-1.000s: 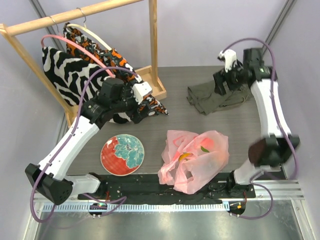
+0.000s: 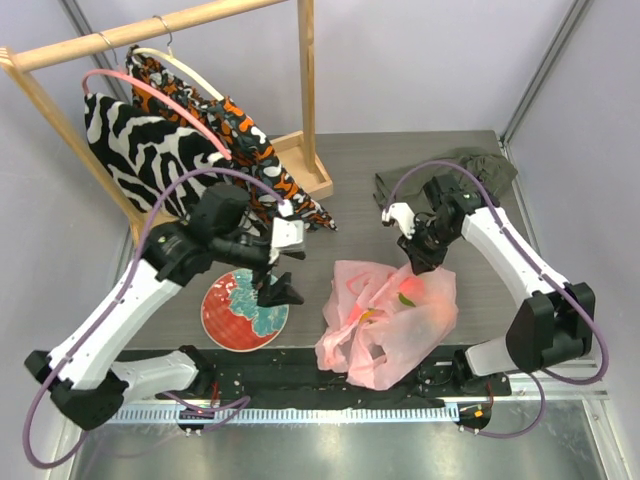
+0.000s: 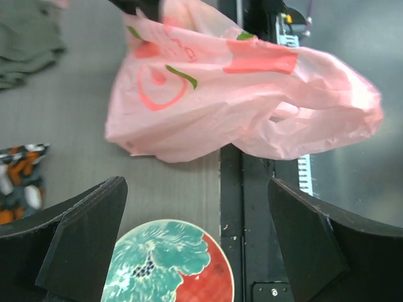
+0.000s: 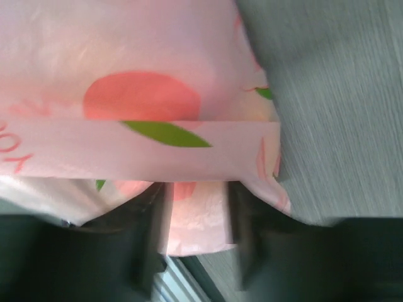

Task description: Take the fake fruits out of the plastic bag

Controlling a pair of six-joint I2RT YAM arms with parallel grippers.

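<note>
A pink plastic bag (image 2: 385,335) with red and green print lies at the table's front edge, right of centre. Through its folds a bit of yellow (image 2: 371,314) shows; the rest of the contents is hidden. My right gripper is at the bag's far upper edge, its fingers part open, with pink plastic (image 4: 145,148) across the view just in front of the fingertips; whether any lies between them is unclear. Left of the bag, my left gripper (image 2: 283,290) hangs open and empty; its wide-apart fingers (image 3: 85,233) frame the plate's edge, with the bag beyond.
A round red and teal plate (image 2: 222,318) lies at the front left. Behind it stands a wooden rack (image 2: 307,100) with patterned cloths (image 2: 155,143) on hangers. Dark green cloth (image 2: 480,163) lies at the back right. The table's middle is bare.
My right gripper has come down and forward from over the green cloth to the bag's far edge. My left gripper has moved forward toward the table front, between plate and bag. The bag looks much the same.
</note>
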